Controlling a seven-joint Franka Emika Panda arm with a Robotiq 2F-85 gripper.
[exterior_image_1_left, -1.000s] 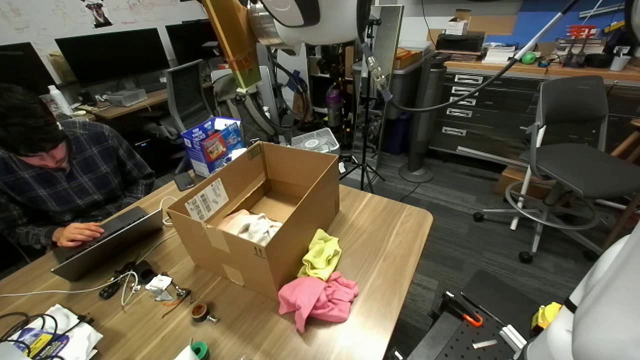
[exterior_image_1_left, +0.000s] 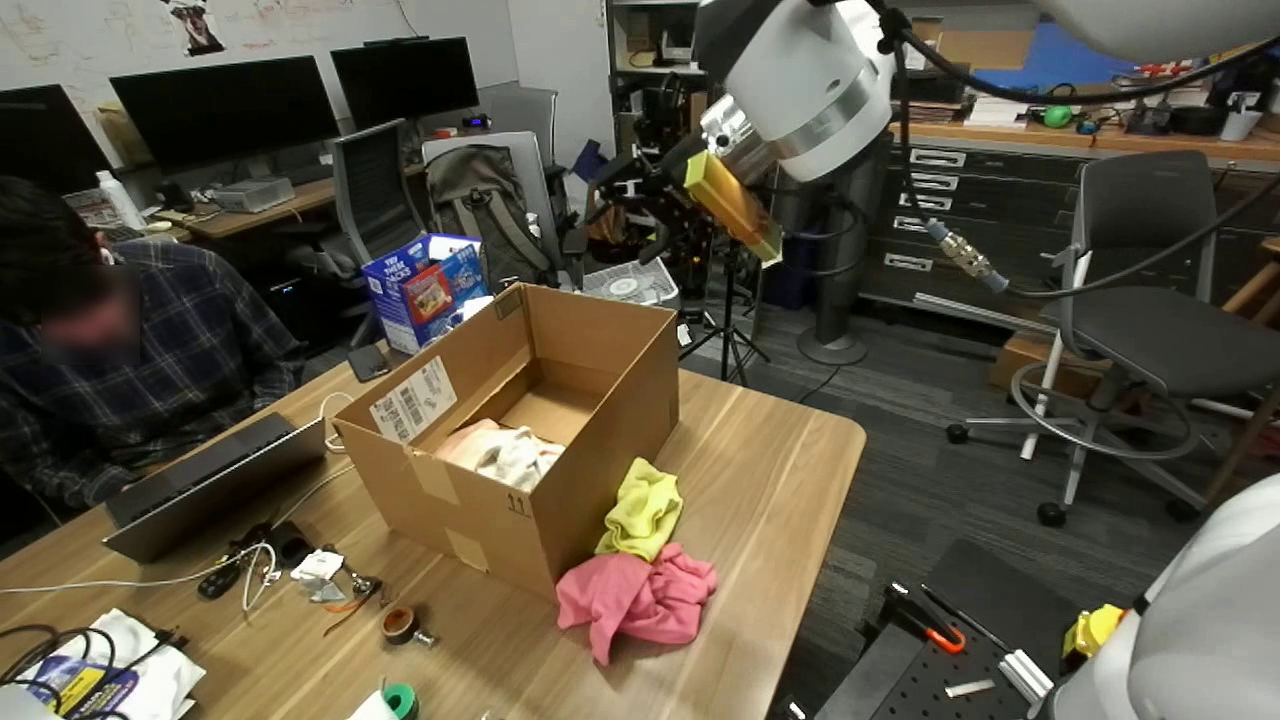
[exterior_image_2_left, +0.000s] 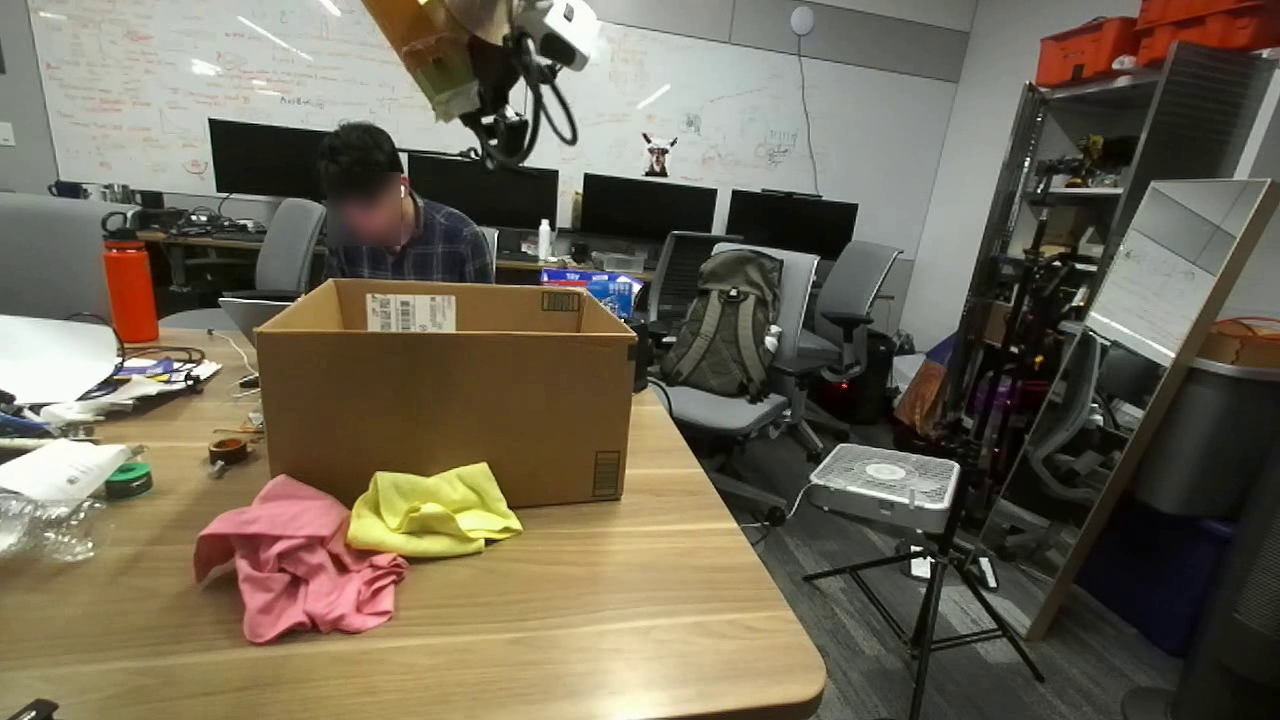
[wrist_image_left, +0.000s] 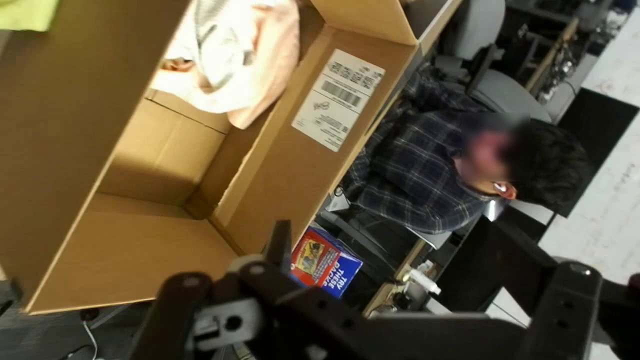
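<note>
A cardboard box (exterior_image_1_left: 462, 510) stands open-topped on the table, with pale pink and white cloth (exterior_image_1_left: 504, 454) inside it. Against its outer side lie a yellow cloth (exterior_image_2_left: 434, 514) and a pink cloth (exterior_image_2_left: 306, 564), crumpled and touching each other. My gripper (exterior_image_1_left: 621, 216) hangs high above the table, beyond the box in exterior view 1. In the wrist view its dark fingers (wrist_image_left: 280, 243) stand wide apart, with no object held between them. That view also takes in the box interior (wrist_image_left: 165, 147) and a corner of the yellow cloth (wrist_image_left: 27, 13).
A seated person (exterior_image_1_left: 132, 312) works behind a laptop (exterior_image_1_left: 216, 480) beside the box. A blue snack box (exterior_image_1_left: 422, 288) sits behind it. Tape rolls, cables and small parts clutter the table's near left. Bare tabletop (exterior_image_2_left: 648, 576) extends toward the right corner.
My arm and gripper have swung right in exterior view 1, and the arm's tilt has changed. The box and cloths have stayed put. The person's hand has left the laptop keyboard.
</note>
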